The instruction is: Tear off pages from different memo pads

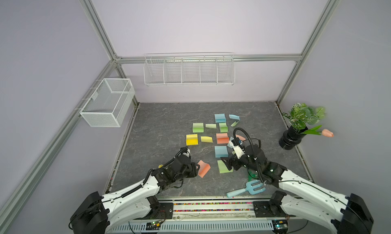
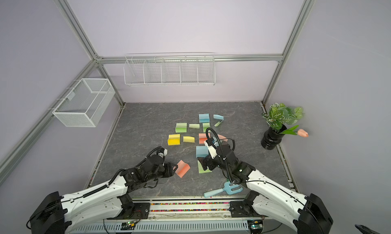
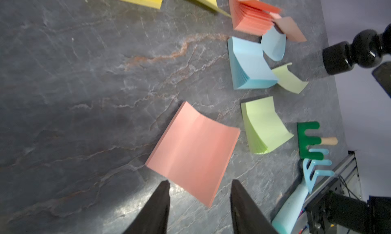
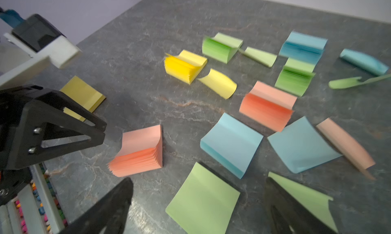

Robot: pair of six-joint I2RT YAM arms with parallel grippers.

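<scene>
A salmon pad lies turned at an angle on the table. My left gripper stands open by its near corner, nothing visibly clamped between the fingers. My right gripper is open above the light green pad. Behind that pad lies a blue pad. Farther back are another salmon pad, a yellow pad, green pads and another blue pad. Single sheets lie loose beside several pads, among them a yellow sheet, a blue sheet and a pink sheet.
A second yellow pad lies mostly behind my left arm. A blue hand fork and a green rake lie at the front right. The potted plant stands at the right edge. Bare table stretches across the left.
</scene>
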